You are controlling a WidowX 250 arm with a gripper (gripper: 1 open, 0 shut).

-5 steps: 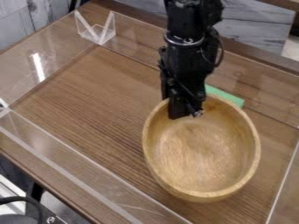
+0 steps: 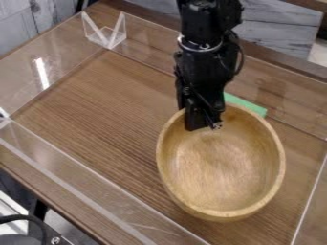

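My black gripper (image 2: 201,118) hangs from the top of the view, its fingertips at the upper rim of a large tan oval bowl (image 2: 224,172) held up above the wooden table. The gripper appears shut on that rim, though the fingertips are dark and hard to make out.
A green object (image 2: 250,105) lies behind the bowl, partly hidden. A small clear wire-like stand (image 2: 105,31) is at the back left. The left half of the wooden table (image 2: 96,115) is clear. Cables (image 2: 29,220) show at the lower left, off the table's edge.
The arm's upper part has shifted slightly. The bowl stays in about the same place.
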